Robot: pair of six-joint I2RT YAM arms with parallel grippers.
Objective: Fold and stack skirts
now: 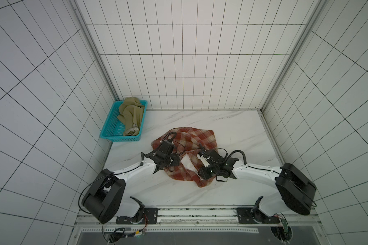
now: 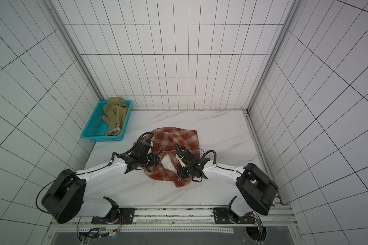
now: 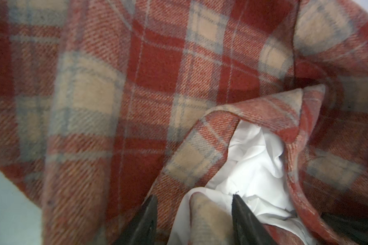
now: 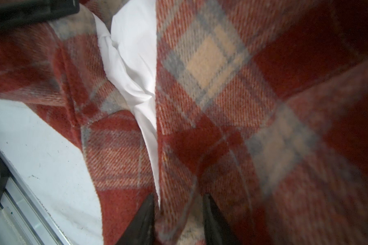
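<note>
A red, cream and grey plaid skirt point(image 1: 191, 136) lies crumpled on the table, its white lining point(image 3: 257, 163) showing through an opening in the middle. My left gripper is low over the left part of the cloth, fingers apart, with a lining-edged fold of plaid between or beneath them. My right gripper is low over the skirt's near right part, fingers apart around plaid cloth beside the strip of lining; I cannot tell whether either fold is touched.
A teal basket point(image 1: 108, 126) at the back left holds an olive garment point(image 1: 130, 114). The marble table point(image 1: 241, 126) is otherwise bare at the back and right. A metal rail point(image 1: 204, 210) runs along the front edge.
</note>
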